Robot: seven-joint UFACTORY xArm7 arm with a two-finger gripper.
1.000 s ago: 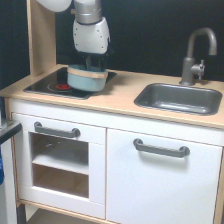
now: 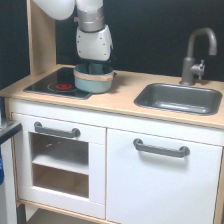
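A grey-blue pot (image 2: 94,84) with a tan band near its rim is at the right side of the black cooktop (image 2: 50,82), with a red ring showing left of it. My white gripper (image 2: 96,66) points down directly over the pot. Its fingers are dark against the dark wall and reach to the pot's rim or inside it. Whether they are pressed together on anything is too small to see.
A metal sink (image 2: 180,97) with a grey faucet (image 2: 197,55) is set into the right of the wooden counter (image 2: 127,88). Below are an oven door (image 2: 85,132) with a window and a white cabinet door (image 2: 150,180). Bare counter lies between pot and sink.
Both the gripper and the pot have shifted a little to the right, uncovering more of the red ring. The sink, faucet and doors are unchanged.
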